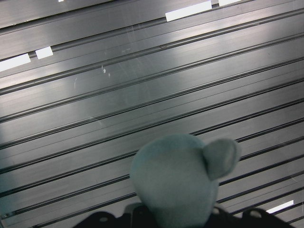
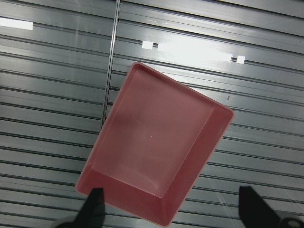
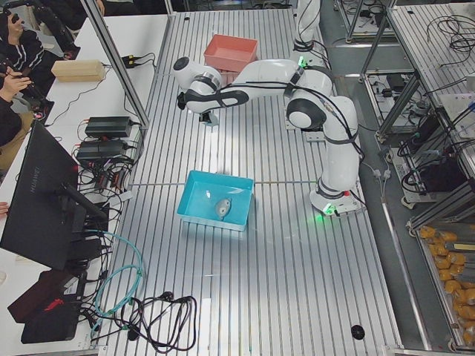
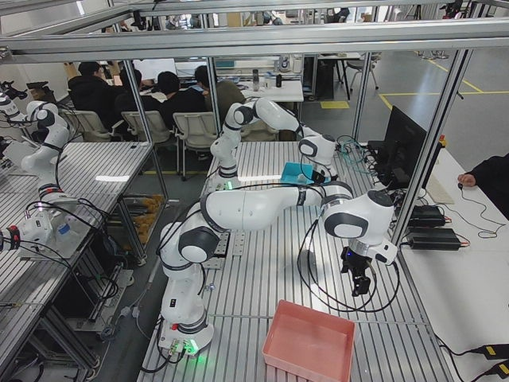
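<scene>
My left gripper point(image 3: 200, 111) hangs above the slatted table between the bins. In the left wrist view it is shut on a pale blue-grey plush toy point(image 1: 173, 175) with a rounded ear. The blue bin point(image 3: 193, 208) holds a small grey object point(image 3: 223, 208). The red bin point(image 2: 152, 133) is empty in the right wrist view. My right gripper point(image 4: 358, 278) hangs above the table beside the red bin; its fingertips show apart at the bottom of the right wrist view, with nothing between them.
A monitor point(image 3: 41, 193), black power boxes and cables line the left side in the camera left view. Loose cables point(image 3: 167, 322) lie on the near table surface. The middle of the table between the bins is clear.
</scene>
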